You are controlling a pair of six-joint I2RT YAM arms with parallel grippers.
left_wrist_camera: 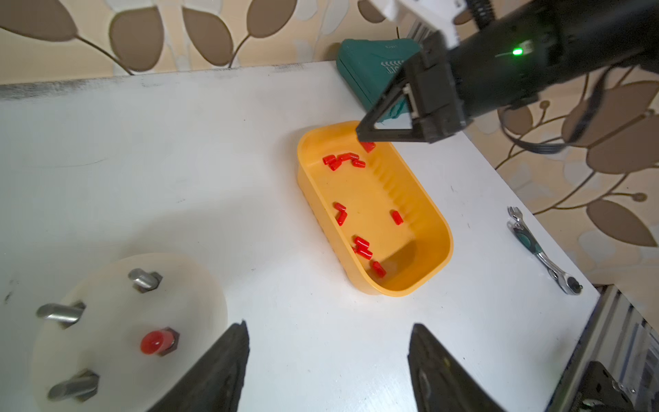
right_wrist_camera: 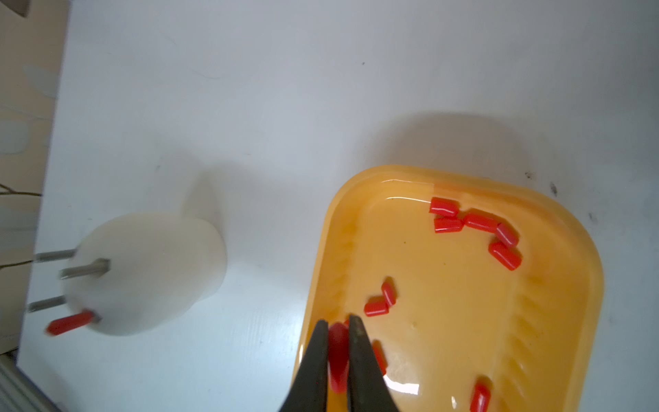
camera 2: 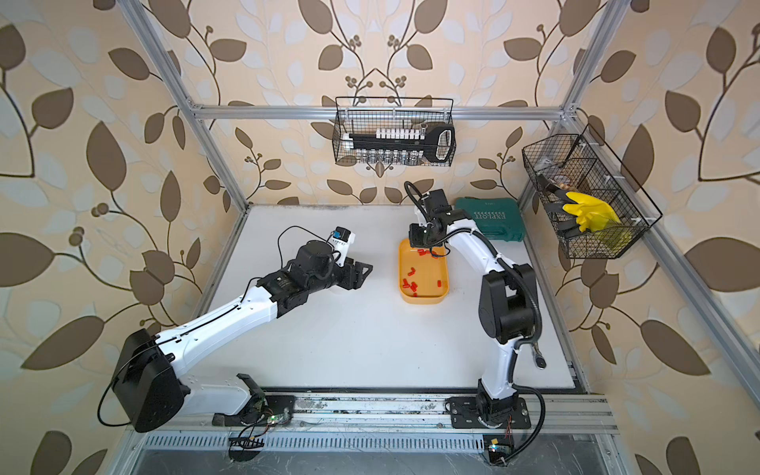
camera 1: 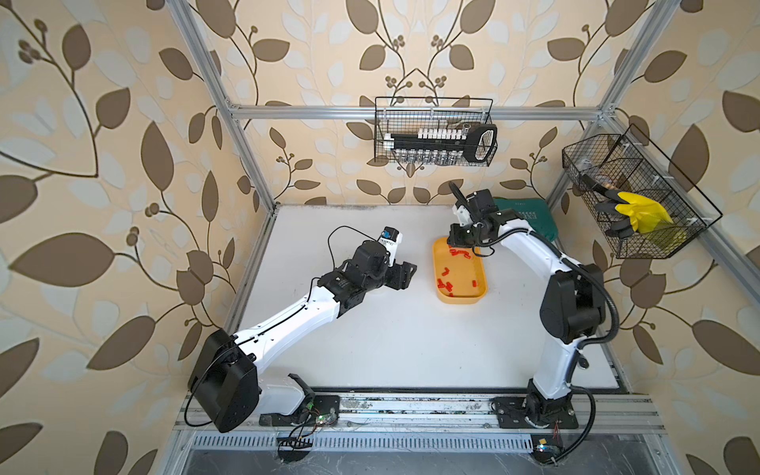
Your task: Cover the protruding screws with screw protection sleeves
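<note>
The white round base carries several bare metal screws and one screw wearing a red sleeve. In the right wrist view this base lies to the left. Loose red sleeves are scattered in the yellow-orange bin. My right gripper is shut on a red sleeve, held between its fingertips above the bin. My left gripper stands open and empty, its fingers wide apart over white table. In the top views the left arm hides the base.
Behind the bin at right sits a green case. A ratchet and wrench lie at the table's right edge. Wire baskets hang on the back and right. The front of the table is clear.
</note>
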